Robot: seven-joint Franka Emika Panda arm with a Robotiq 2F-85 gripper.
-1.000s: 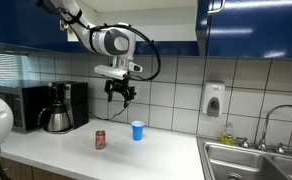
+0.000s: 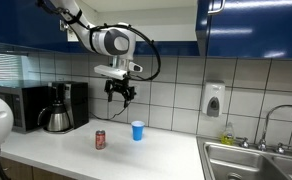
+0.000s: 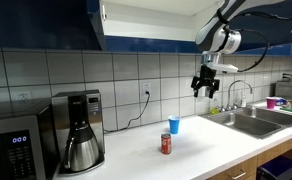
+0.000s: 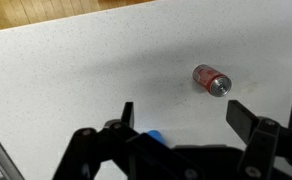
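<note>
A red can [image 2: 100, 140] stands upright on the white counter. Behind it and a little to the right in exterior view 1 is a blue cup [image 2: 137, 131]. High above the counter hangs my gripper [image 2: 120, 98], clear of both. In the wrist view the can [image 4: 212, 80] shows above and between my spread fingers, with the gripper open and nothing between them. Only a sliver of the blue cup [image 4: 156, 135] appears there, mostly covered by the gripper body.
A coffee maker with a steel carafe [image 3: 83, 148] and a microwave [image 3: 16, 147] stand at one end of the counter. The sink [image 2: 236, 160], with soap bottle [image 2: 228, 133] and faucet, lies at the other. Bare counter [image 2: 166, 150] stretches between cup and sink.
</note>
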